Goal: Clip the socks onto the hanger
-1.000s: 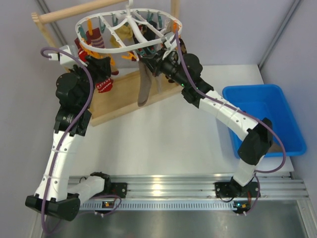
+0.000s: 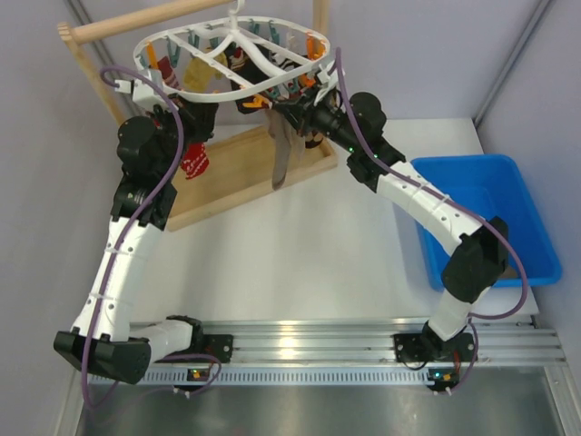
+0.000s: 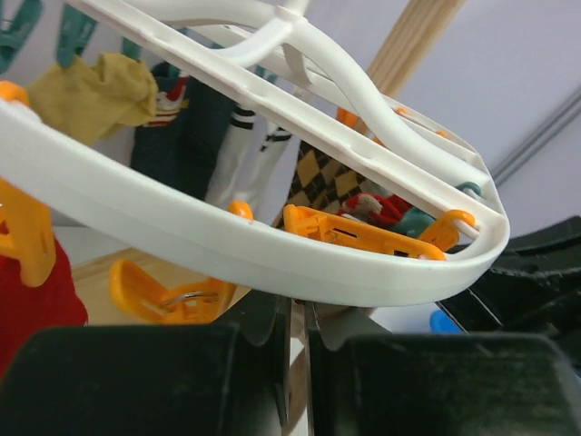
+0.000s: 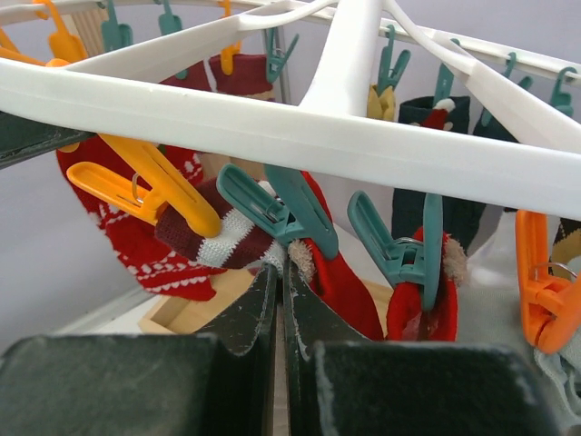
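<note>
The white oval hanger (image 2: 182,86) hangs at the top, several socks and clips around its rim. At its left side my left gripper is shut just under the rim, close to an orange clip (image 3: 172,295); what sits between its fingers is hidden. My right gripper is shut, its fingertips at the end of a maroon-and-white striped sock (image 4: 236,238) under a teal clip (image 4: 281,209); whether it grips the fabric is unclear. A long grey sock (image 2: 281,154) hangs beneath the rim near the right gripper.
A wooden base (image 2: 241,173) lies below the hanger, and a wooden bar (image 2: 145,16) runs above. The blue tray (image 2: 490,195) stands at the right with a small dark item inside. Clear white table lies in front.
My left gripper has moved slightly right and stayed shut. The right gripper has shifted a little right and toward the back. The hanger has swayed slightly left, and the grey sock swung right.
</note>
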